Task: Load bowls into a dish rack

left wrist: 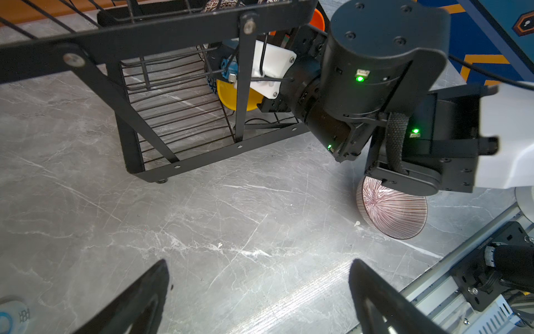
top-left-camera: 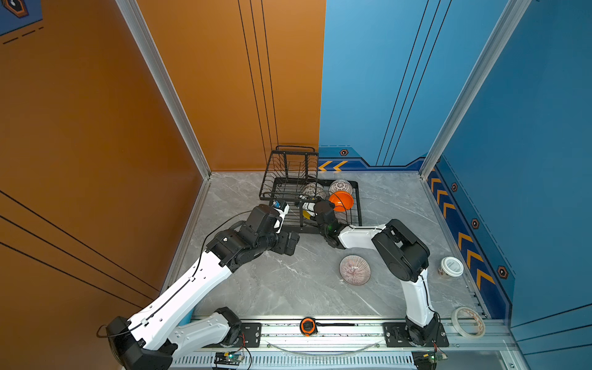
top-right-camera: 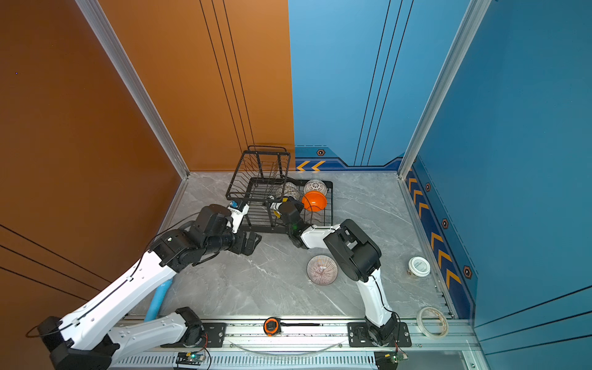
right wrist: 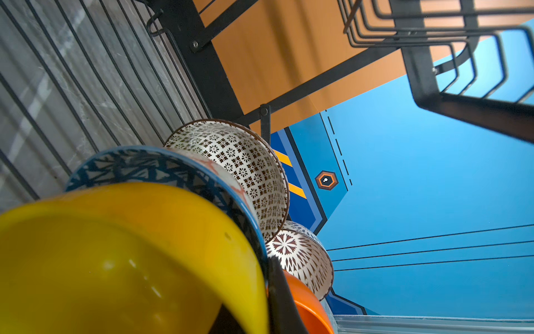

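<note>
The black wire dish rack stands at the back, with patterned bowls, a blue-patterned bowl and an orange bowl in its lower tier. In the right wrist view a yellow bowl fills the lower left, tilted in front of the blue-patterned one. My right gripper is shut on its rim, one finger outside the wall. A striped pinkish bowl sits on the table before the rack. Left of it, my left gripper is open and empty over bare table.
The rack's raised upper tier overhangs the left part of the lower tier. My right arm reaches across the rack's front. A white-lidded tub and a tape roll lie far right.
</note>
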